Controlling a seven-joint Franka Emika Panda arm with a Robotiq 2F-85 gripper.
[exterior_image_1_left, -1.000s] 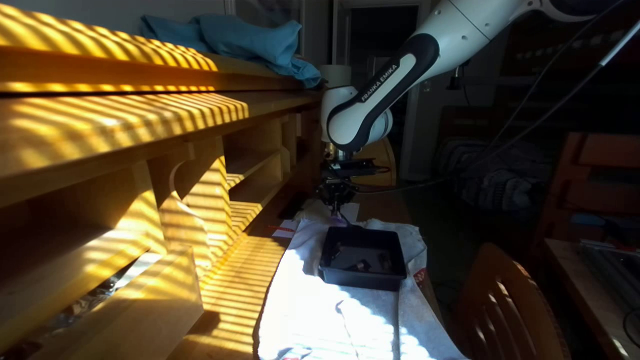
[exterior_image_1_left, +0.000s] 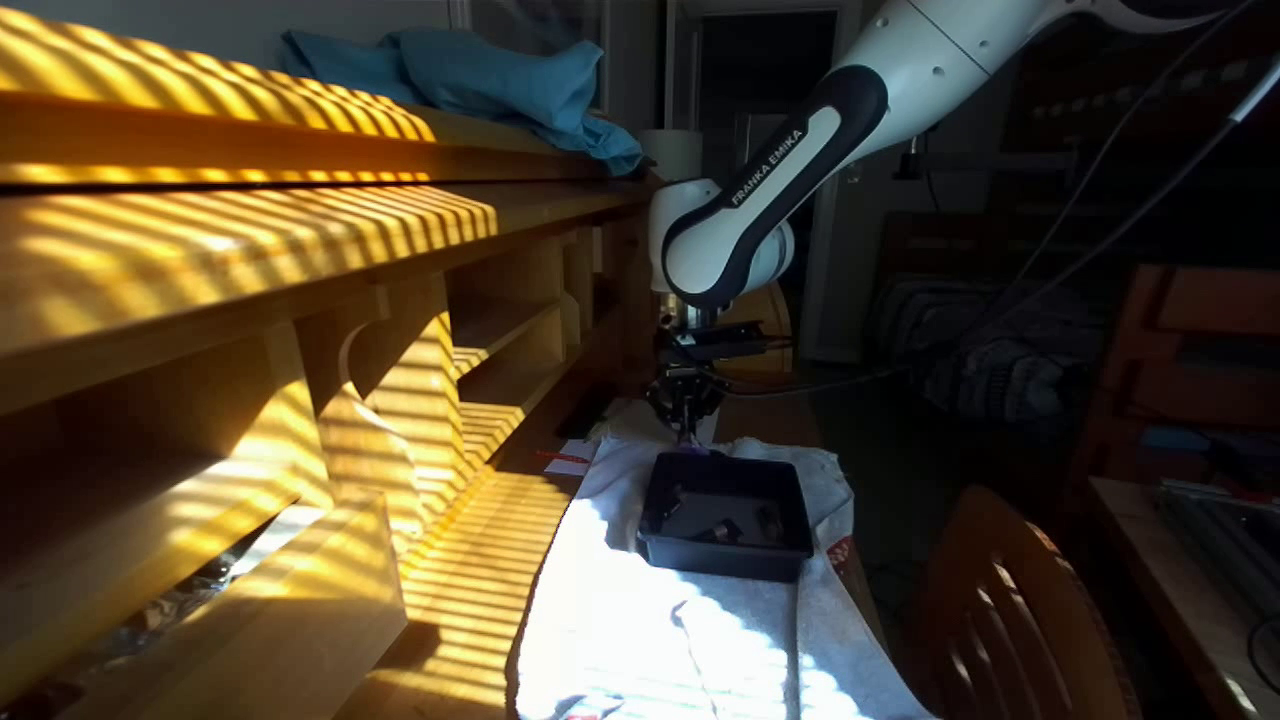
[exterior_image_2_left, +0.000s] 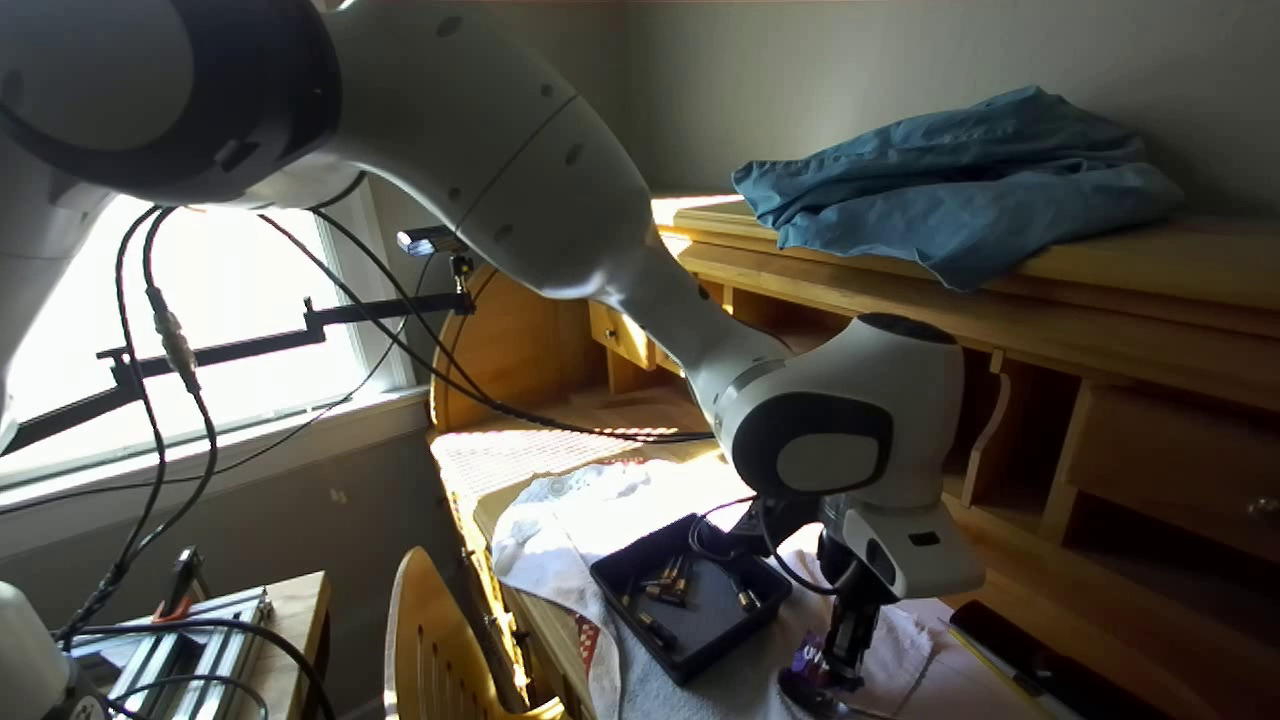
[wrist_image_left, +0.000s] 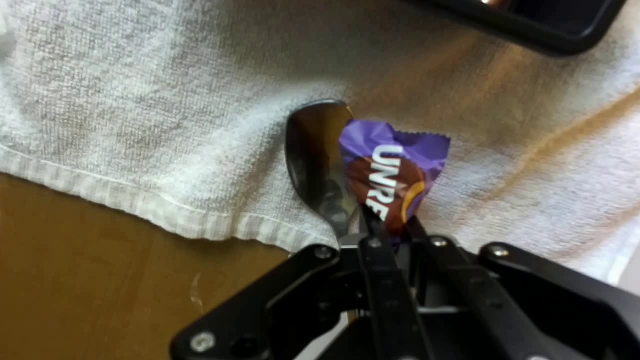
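In the wrist view a purple and brown candy wrapper (wrist_image_left: 393, 174) sticks out from between the fingertips of my gripper, which is shut on it. Behind the wrapper, to its left, shows a dark, shiny spoon (wrist_image_left: 318, 159) lying on the light towel (wrist_image_left: 198, 114); its handle runs out of sight beneath the gripper. Seen in exterior view 2, the wrapper (exterior_image_2_left: 807, 658) hangs low, close to the spoon and beside the black tray (exterior_image_2_left: 708, 654). From exterior view 1 my gripper (exterior_image_1_left: 686, 426) appears just past the tray's far edge.
Several small dark and brass-coloured pieces (exterior_image_2_left: 672, 580) lie in the tray. A wooden desk hutch (exterior_image_1_left: 396, 348) borders the towel on one side, and a wooden chair (exterior_image_1_left: 1014, 600) stands on the other. Towel surrounds the tray, with a spoon lying on it.
The arm has shifted slightly right and a little lower in exterior view 1, with the gripper moving along with it. The tray has stayed in place.
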